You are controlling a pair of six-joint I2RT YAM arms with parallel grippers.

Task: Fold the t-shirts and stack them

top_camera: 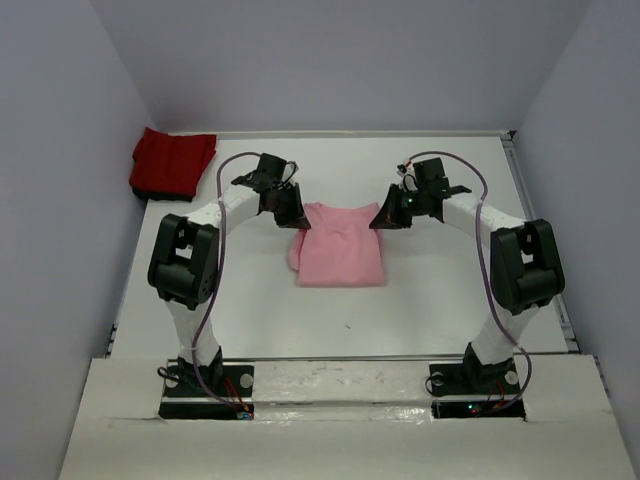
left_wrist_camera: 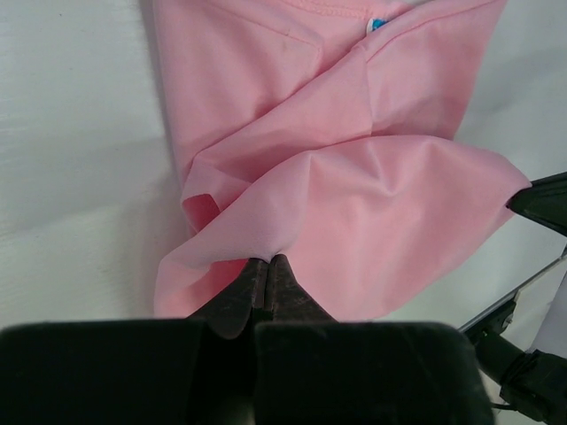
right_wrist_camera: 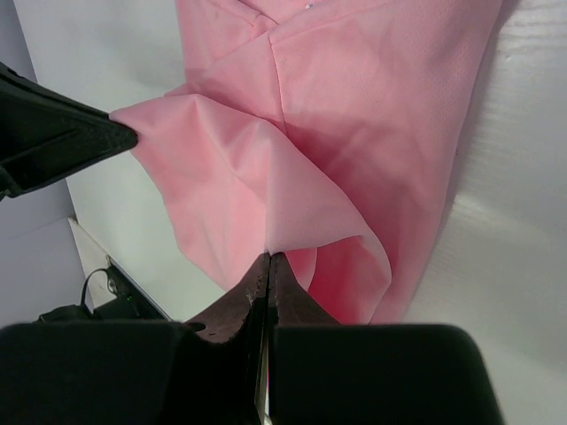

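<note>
A pink t-shirt [top_camera: 340, 255] is in the middle of the table, its fabric raised in a fold between my grippers. My left gripper [top_camera: 302, 224] is shut on one corner of that fold; in the left wrist view the cloth runs into its fingertips [left_wrist_camera: 269, 262]. My right gripper [top_camera: 380, 224] is shut on the opposite corner, the pink cloth pinched at its tips [right_wrist_camera: 269, 257]. Beneath the lifted part, the collar end lies on the table with a small blue label [left_wrist_camera: 379, 24].
A folded red stack of cloth [top_camera: 172, 160] sits at the table's back left corner. The white table [top_camera: 350, 170] is clear behind the pink shirt, in front of it and at the far right.
</note>
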